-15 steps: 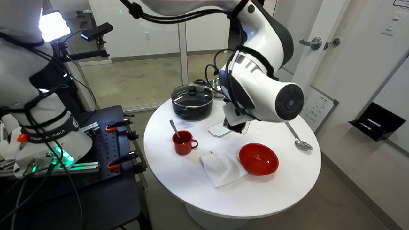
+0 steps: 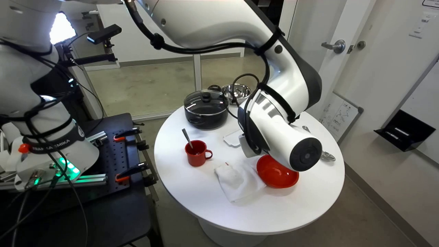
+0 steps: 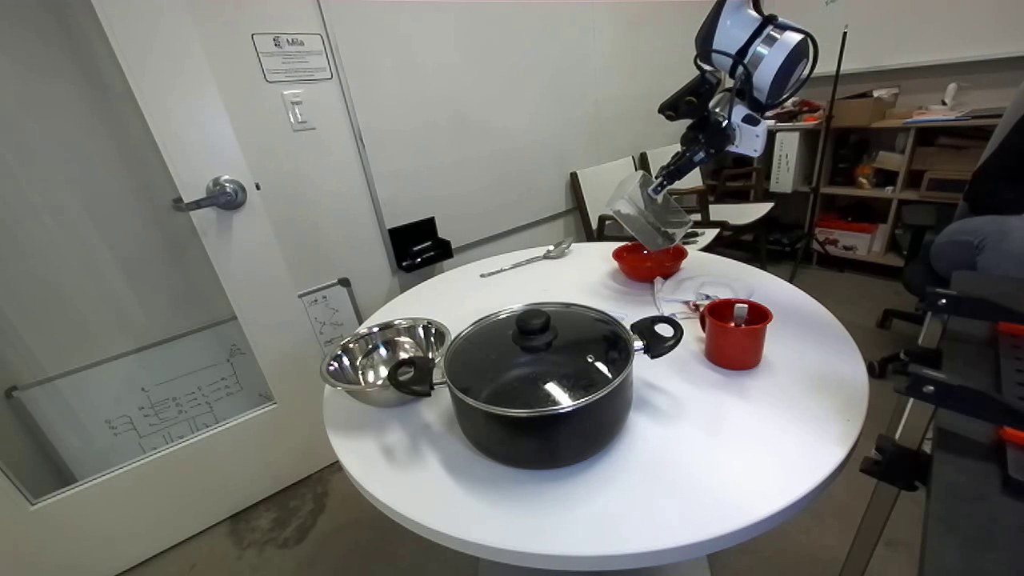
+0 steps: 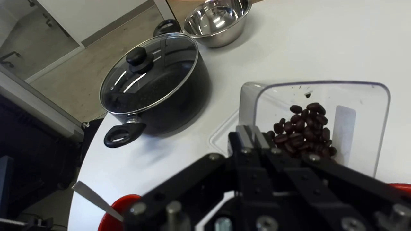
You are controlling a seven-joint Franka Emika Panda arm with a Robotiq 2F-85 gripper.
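Observation:
In the wrist view my gripper is shut on the thin wall of a clear plastic container (image 4: 358, 100). Dark brown beans (image 4: 304, 129) lie heaped inside it, toward the fingers. Exterior view 2 has the container (image 3: 634, 213) tilted above the red bowl (image 3: 653, 266), its lower end close to the bowl's rim. From the other side, the arm hides both the gripper and the container and covers part of the red bowl (image 2: 274, 175). Whether any beans are in the bowl cannot be seen.
Beside the bowl lies a folded white cloth (image 2: 238, 181). A red mug (image 2: 196, 154) holding a utensil, a lidded black pot (image 2: 205, 111), a steel bowl (image 3: 370, 360) and a slotted spoon (image 3: 538, 256) stand around the table. A clear lid (image 2: 233, 139) lies flat near the middle.
The arm has come lower and toward the red bowl, carrying the container over it. The bowl, cloth, mug and pot have stayed where they were.

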